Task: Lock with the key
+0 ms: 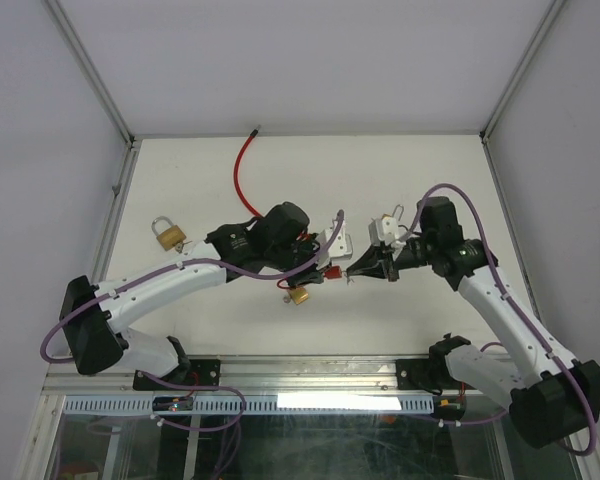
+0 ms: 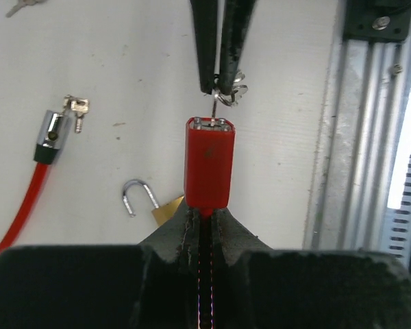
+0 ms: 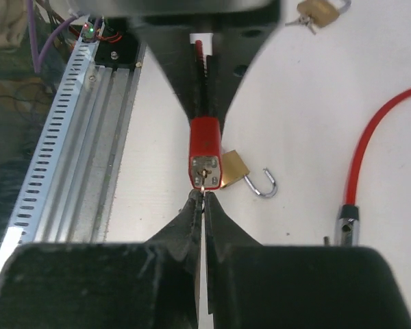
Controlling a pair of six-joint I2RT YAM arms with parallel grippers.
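Note:
My left gripper (image 1: 318,268) is shut on a red padlock (image 2: 207,164), held above the board with its keyhole face toward the right gripper. A key (image 2: 215,103) with a ring reaches from that face to the fingertips of my right gripper, which is shut on the key. In the right wrist view the key is a thin line at the lock's end; how deep it sits in the keyhole I cannot tell.
An open brass padlock (image 3: 233,168) lies below the grippers. A red cable lock (image 1: 238,180) lies behind them, a brass padlock (image 1: 170,234) at left, another at right. The back of the board (image 1: 360,160) is clear but for the red cable.

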